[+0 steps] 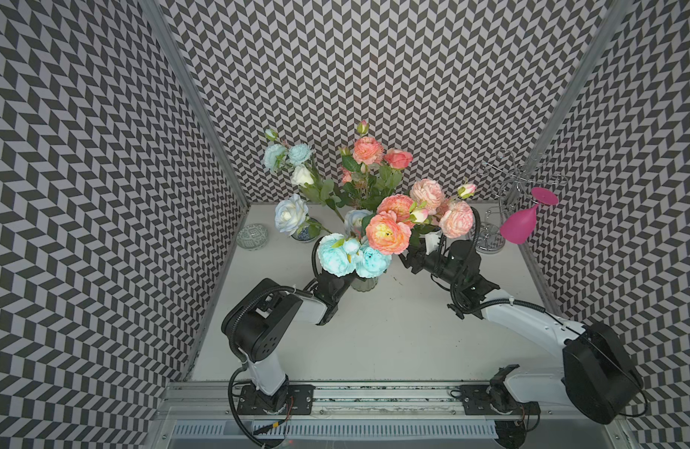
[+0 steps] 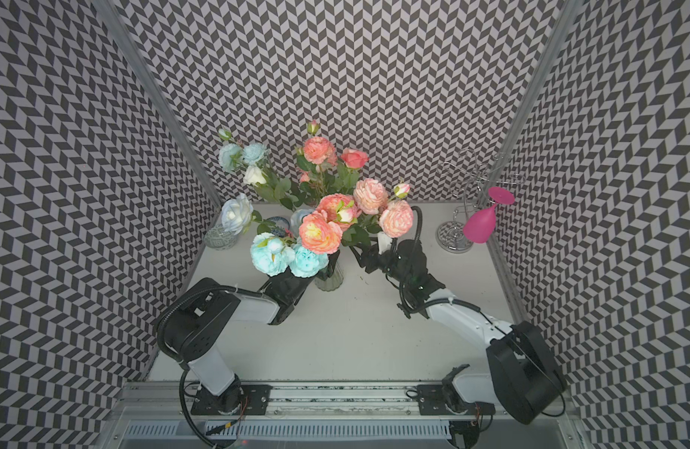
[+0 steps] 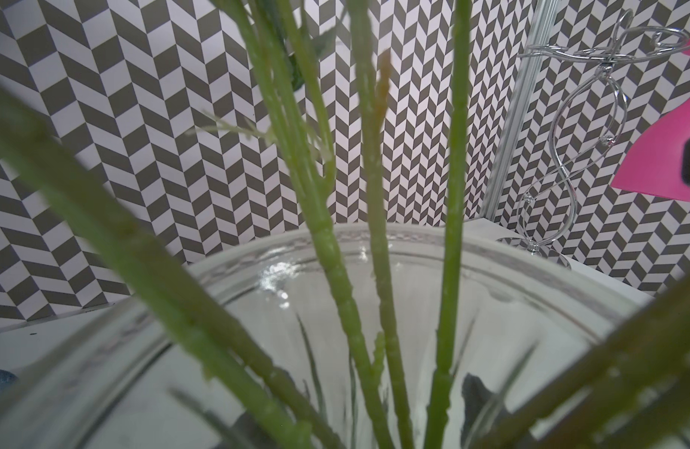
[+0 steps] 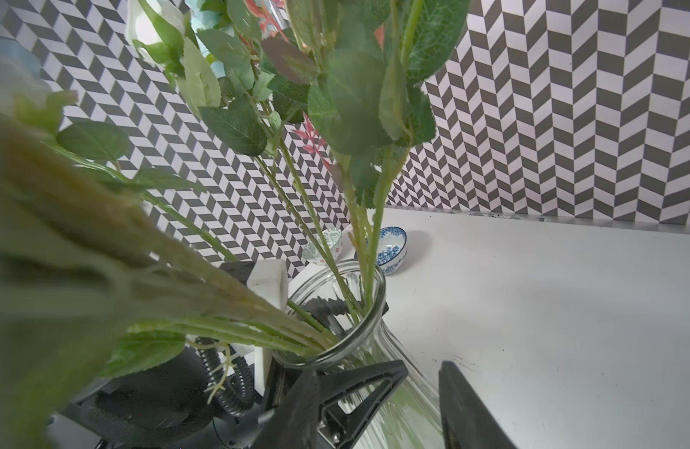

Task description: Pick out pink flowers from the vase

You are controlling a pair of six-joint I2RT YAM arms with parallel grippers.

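Pale pink flowers [image 1: 427,193] lean to the right out of the clear glass vase [image 2: 330,279], above my right gripper. Coral-pink blooms [image 1: 388,233] stand at the front, and another coral bloom [image 1: 368,150] rises at the back. My left gripper [image 1: 352,280] is shut on the vase near its neck, largely covered by turquoise flowers [image 1: 337,254]. In the right wrist view, one of its black fingers [image 4: 371,385] lies against the glass. My right gripper is open beside the vase below the rim, its fingers apart and no stem visible between them.
White and pale blue flowers [image 1: 291,213] lean left. A metal rack with a magenta wine glass hanging upside down [image 1: 518,225] stands back right. A glass dish [image 1: 251,236] sits at the left, and a blue-patterned bowl [image 4: 390,249] behind the vase. The front table is clear.
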